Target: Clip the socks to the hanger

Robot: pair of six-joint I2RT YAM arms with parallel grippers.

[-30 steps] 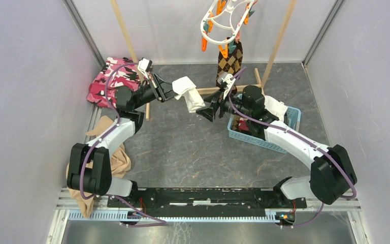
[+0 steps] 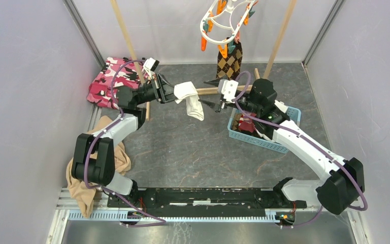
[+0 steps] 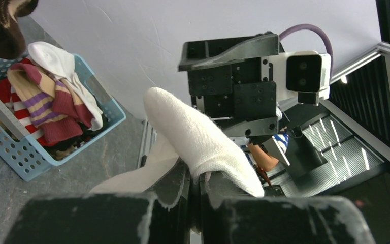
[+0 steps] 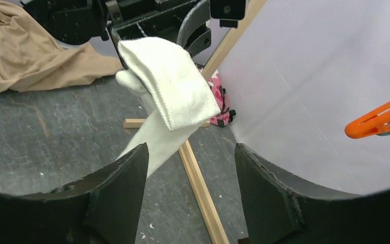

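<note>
A white sock [image 2: 189, 96] hangs in mid-air between the two arms, its near end pinched by my left gripper [image 2: 175, 93], which is shut on it. In the left wrist view the sock [image 3: 195, 134] folds over the closed fingers. My right gripper [image 2: 206, 93] faces it from the right with fingers parted. Through those fingers the right wrist view shows the sock [image 4: 167, 91] beyond the tips, apart from them. The round white hanger [image 2: 218, 39] with orange and green clips is at the top, and a brown argyle sock [image 2: 229, 61] hangs from it.
Below my right arm a blue basket [image 2: 256, 142] holds several socks. Wooden bars [image 2: 210, 91] of a stand run behind the grippers. A pink camouflage cloth [image 2: 112, 83] and a beige cloth [image 2: 121, 155] lie at the left. The middle floor is clear.
My right gripper's fingers have parted and it has turned, coming away from the white sock's lower end. That end now hangs lower and freely; my left gripper has shifted only slightly.
</note>
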